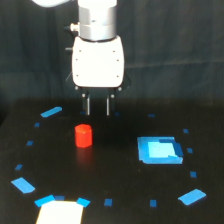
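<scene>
My gripper (98, 112) hangs above the dark table with its two thin dark fingers apart, and nothing shows between them. Below it and a little to the left, a small red hexagonal block stands upright on the table, apart from the fingers in the view. To the right lies a square with a blue taped border and a pale middle (160, 150).
Short strips of blue tape (192, 197) and small blue marks dot the table. A pale object (60, 213) is cut off at the bottom left edge. The table between the block and the taped square is clear.
</scene>
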